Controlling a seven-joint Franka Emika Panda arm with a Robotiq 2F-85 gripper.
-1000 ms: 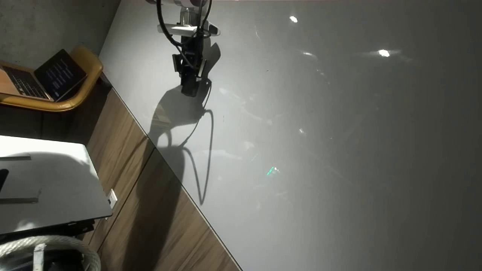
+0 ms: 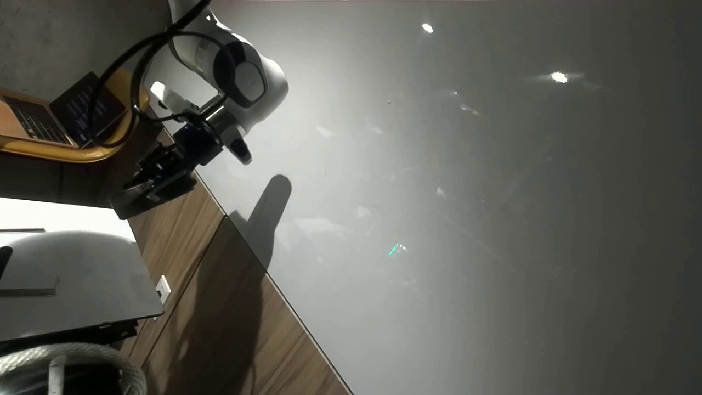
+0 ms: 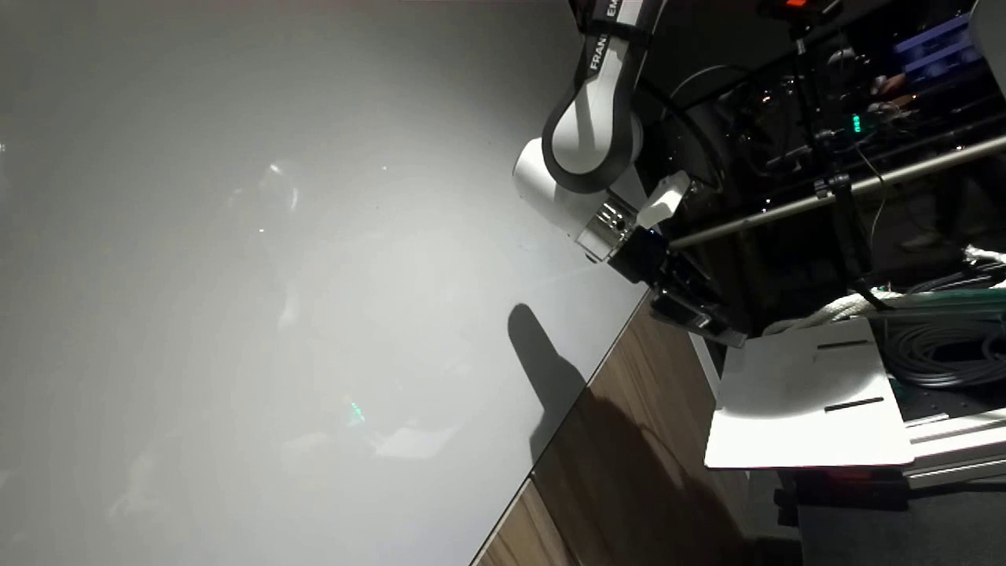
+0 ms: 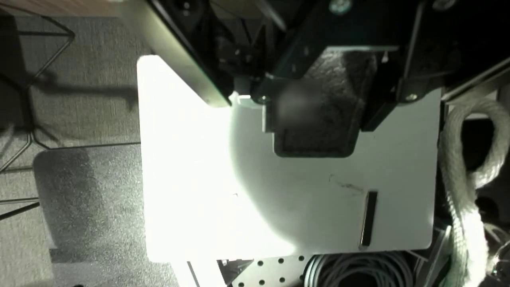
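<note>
In the wrist view my gripper is shut on a dark, flat block (image 4: 315, 143) with rounded corners. Blur and shade hide what the block is. From exterior view 1, the gripper (image 2: 150, 181) is seen past the edge of the grey-white table (image 2: 460, 296), tilted down and outward with the dark slab at its end. In exterior view 2 the gripper (image 3: 698, 306) hangs near a white board (image 3: 802, 439), whose surface lies below the block in the wrist view. Whether they touch, I cannot tell.
The tabletop is bare apart from glare and smudges. A laptop (image 2: 39, 122) rests on a yellow chair (image 2: 98, 154) beside the table. Pale rope (image 4: 461, 210) and coiled grey cable (image 4: 358, 270) lie by the white board, which has dark slots (image 4: 368, 217).
A second ago the gripper pointed down over the table near its far left corner. It has swung left and outward, past the table's edge. The board and laptop have not moved.
</note>
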